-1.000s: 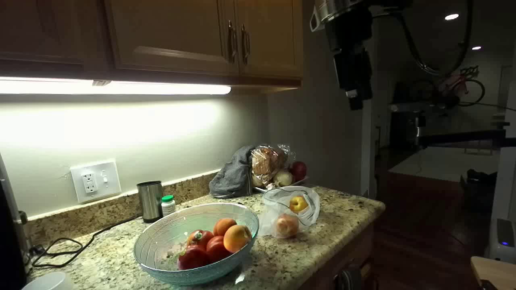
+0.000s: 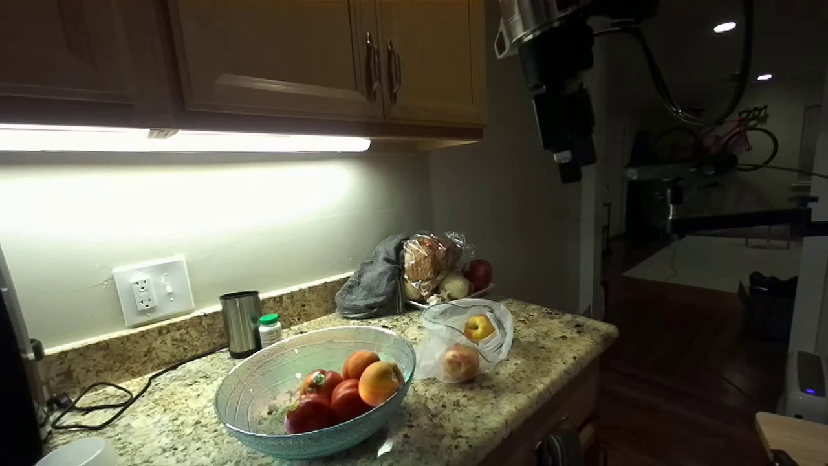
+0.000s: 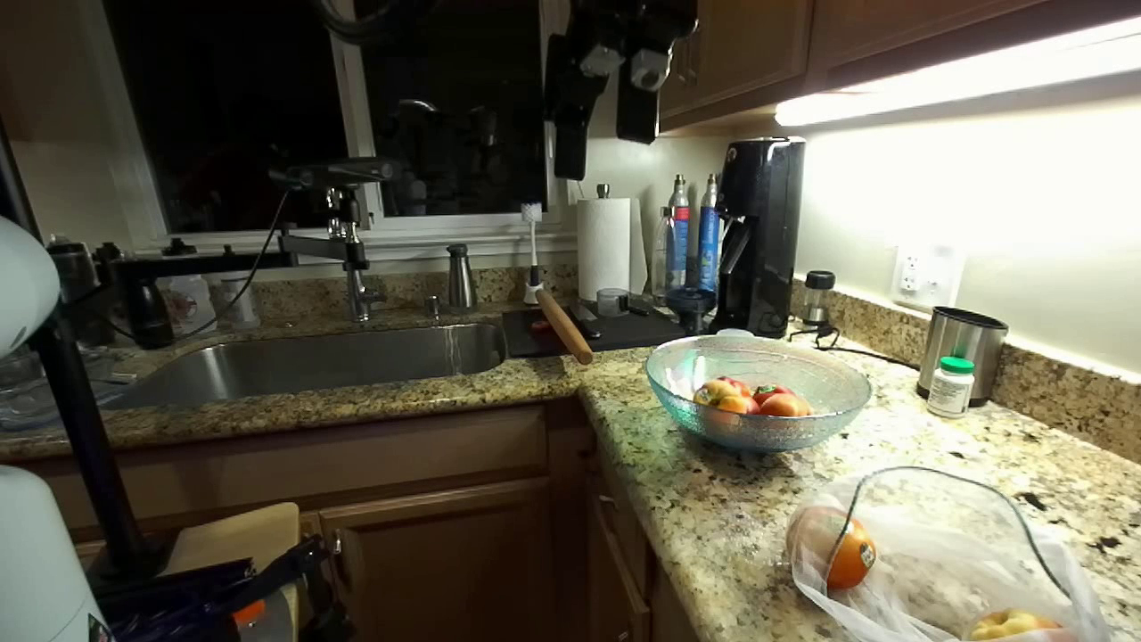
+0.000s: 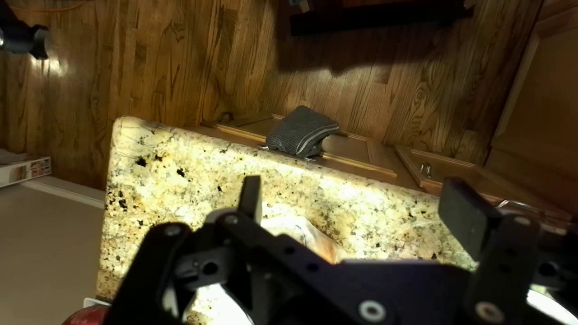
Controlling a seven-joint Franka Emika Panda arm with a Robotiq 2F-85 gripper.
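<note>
High above the counter's right end hangs my gripper (image 2: pixel 570 167), pointing down. Its two fingers stand wide apart in the wrist view, and the gripper is open with nothing between them. On the counter sits a clear glass bowl (image 2: pixel 252 388) holding several red and orange fruits (image 2: pixel 349 396). To its right lies a white mesh bag (image 2: pixel 499 353), its mouth spread, with a yellow fruit (image 2: pixel 479 327) and an orange-red fruit (image 2: pixel 461 362) in it. The bag is largely hidden behind the gripper body in the wrist view.
A steel cup (image 2: pixel 241 322) and a green-capped bottle (image 2: pixel 269 330) stand behind the bowl. Bagged bread (image 2: pixel 425 260) and a grey cloth (image 2: pixel 376 279) lie at the back. Upper cabinets (image 2: pixel 310 58) overhang the wall side. Bare counter (image 2: pixel 555 334) shows right of the bag.
My gripper has shifted very slightly downward in exterior view 1. The bowl, the fruits and the mesh bag have not moved.
</note>
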